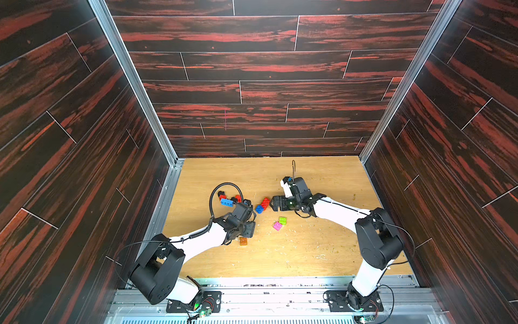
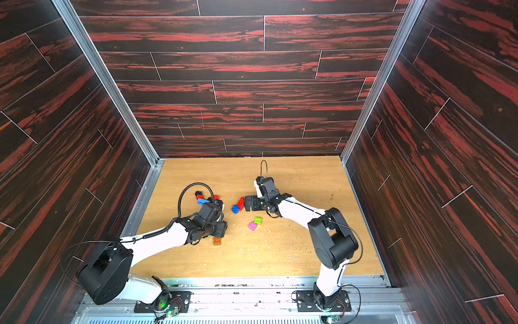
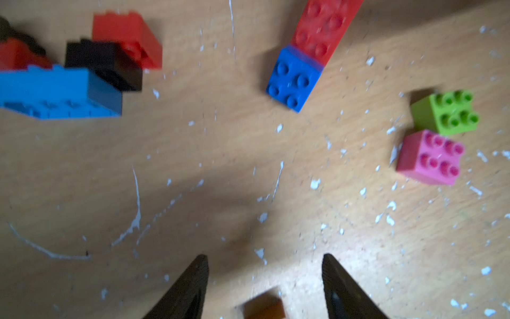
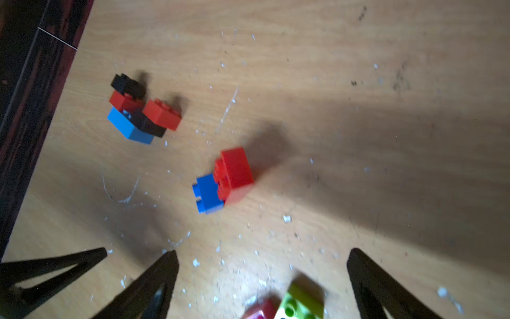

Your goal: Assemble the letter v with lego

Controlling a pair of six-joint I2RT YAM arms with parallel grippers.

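A red brick (image 3: pixel 324 26) joined to a blue brick (image 3: pixel 294 78) lies mid-table, turned on its side as seen by the right wrist. A green brick (image 3: pixel 444 111) and pink brick (image 3: pixel 429 158) sit to its near right. An orange brick (image 1: pixel 243 241) is near the front, partly cut off in the left wrist view. My left gripper hovers open above and behind the orange brick, nothing between its fingers. My right gripper is open just right of the red-blue pair, above the table, holding nothing.
A cluster of light blue (image 3: pixel 58 93), black (image 3: pixel 103 66) and red (image 3: pixel 127 37) bricks lies at the back left. The table (image 2: pixel 318 178) is clear at the back and front right. Dark walls enclose three sides.
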